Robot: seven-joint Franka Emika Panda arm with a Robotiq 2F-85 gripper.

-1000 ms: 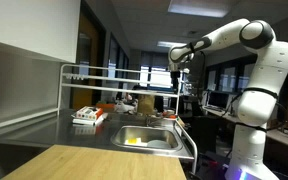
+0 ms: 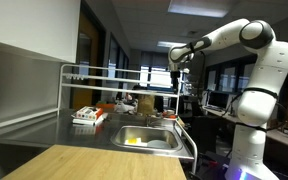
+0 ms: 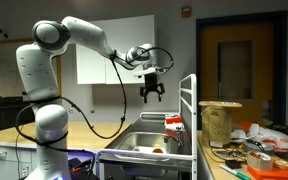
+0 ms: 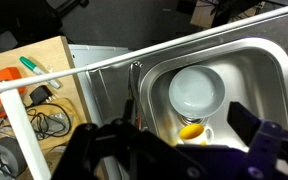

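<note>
My gripper stands open, high above the sink (image 2: 150,133), with its dark fingers spread at the bottom of the wrist view. Nothing is held between them. In exterior view 2 the gripper (image 3: 152,93) hangs well clear of everything below. A pale round bowl (image 4: 196,92) rests in the sink in the wrist view. Beside it lies a small yellow-orange object (image 4: 191,131), with more yellow and white partly hidden at the lower edge. The same yellow shows in the sink in exterior view 1, too small to identify.
A white rail (image 4: 169,45) runs along the sink edge. Past it, a wooden surface (image 4: 44,52) carries cables, a green marker and an orange item. A wooden tabletop (image 2: 109,162) is otherwise bare. A white dish rack (image 2: 88,116) stands on the dark counter. Bags and containers crowd a side table.
</note>
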